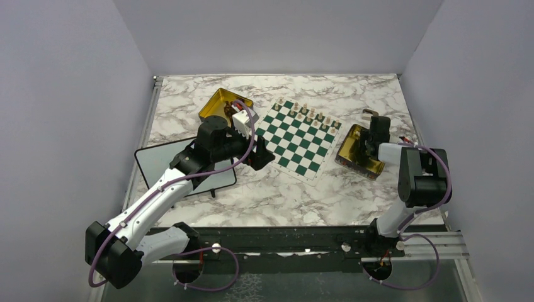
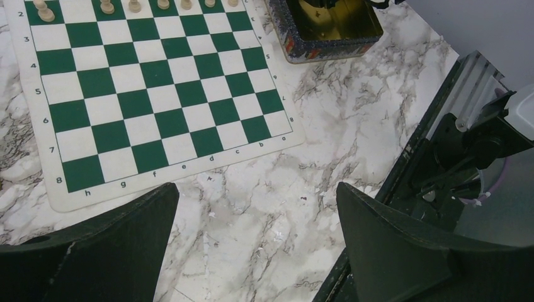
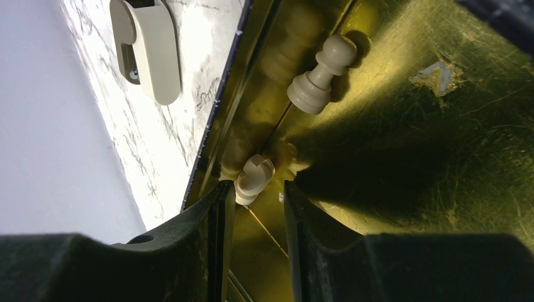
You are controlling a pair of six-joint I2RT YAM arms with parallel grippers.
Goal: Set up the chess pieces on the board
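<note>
In the right wrist view, my right gripper is part open inside the gold box [image 3: 403,138]. A white chess piece with a notched top [image 3: 254,178] lies in the box's corner beyond the fingertips, in line with the gap; I cannot tell whether it is touched. A white pawn [image 3: 320,74] lies along the same wall, farther off. The green-and-white board [image 1: 298,138] carries several white pieces [image 1: 308,113] in rows along its far side. My left gripper stands open and empty above the marble, past the board's near edge.
A second gold box [image 1: 217,102] with dark pieces stands at the back left, partly behind the left arm. Below that arm lies a grey panel [image 1: 165,165]. A beige clamp [image 3: 154,53] sits outside the right box. Marble in front of the board is clear.
</note>
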